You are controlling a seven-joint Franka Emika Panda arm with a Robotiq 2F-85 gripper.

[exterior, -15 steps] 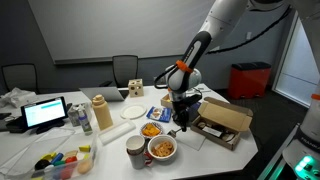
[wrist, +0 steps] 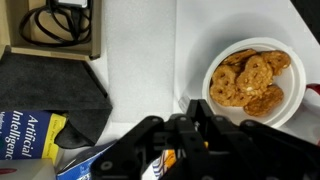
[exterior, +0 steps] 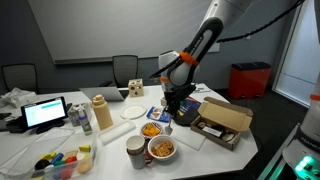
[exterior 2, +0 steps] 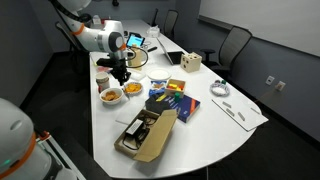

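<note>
My gripper (exterior: 171,120) hangs over the table, close to a white bowl (exterior: 161,149) of tan, chip-like pieces. In the wrist view, its dark fingertips (wrist: 192,116) lie left of the bowl's rim, beside a pale grey sheet (wrist: 141,62). The fingers look nearly together; a small slim thing seems to be between them, too small to identify. Exterior view 2 shows the gripper (exterior 2: 123,80) just above and right of the bowl (exterior 2: 111,97).
An open cardboard box (exterior: 222,121) stands to the right with dark items inside. A smaller bowl of orange food (exterior: 151,129), cups (exterior: 136,152) and a clear bin (exterior: 72,160) stand to the left. Books (exterior 2: 206,112) lie on the table. Its right part has a few small items on it in exterior view 2.
My arm has risen and shifted slightly left in exterior view 1. The bowl and box have stayed in place.
</note>
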